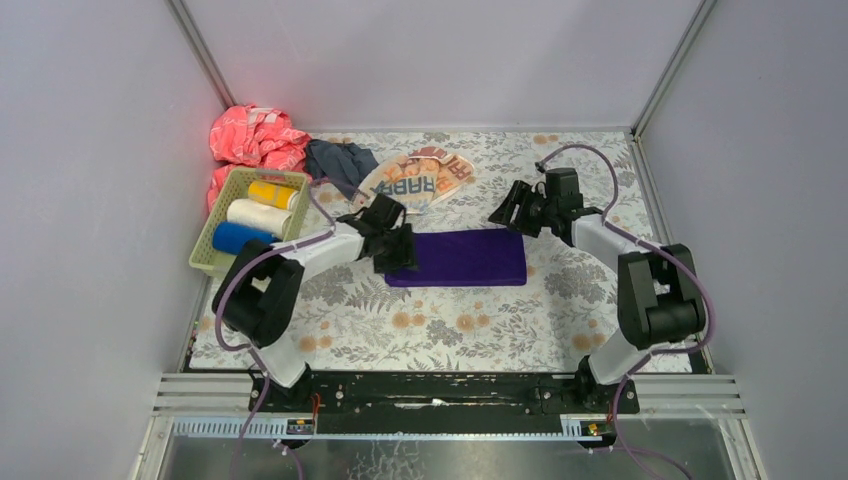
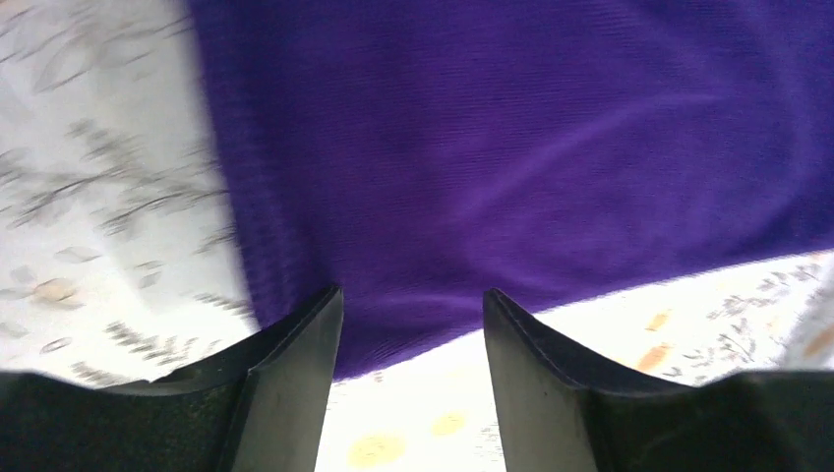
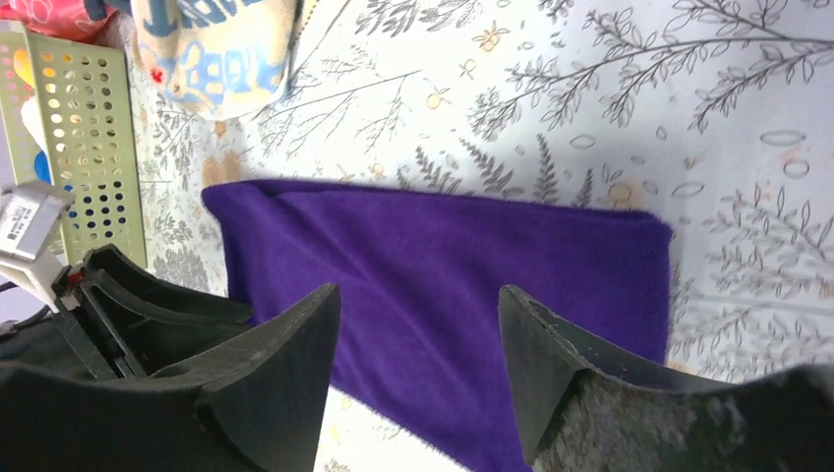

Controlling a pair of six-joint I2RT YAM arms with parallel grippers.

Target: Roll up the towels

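Note:
A dark purple towel (image 1: 468, 258) lies flat as a rectangle in the middle of the table. My left gripper (image 1: 400, 268) hovers over its left end; in the left wrist view the fingers stand part open, with the towel's corner visible beyond the fingertips (image 2: 329, 313). Over the towel's far right corner is my right gripper (image 1: 508, 213), also part open with empty space between its fingers. In the right wrist view the purple towel (image 3: 443, 246) spreads below, nothing of it gripped. Rolled yellow, white and blue towels (image 1: 240, 237) sit in the basket.
The green basket (image 1: 207, 255) stands left of the left arm. Behind it are crumpled coral cloth (image 1: 255, 140), grey cloth (image 1: 340, 162) and a printed beige cloth (image 1: 440, 172). Bare patterned tablecloth (image 1: 450, 335) lies in front of and right of the towel.

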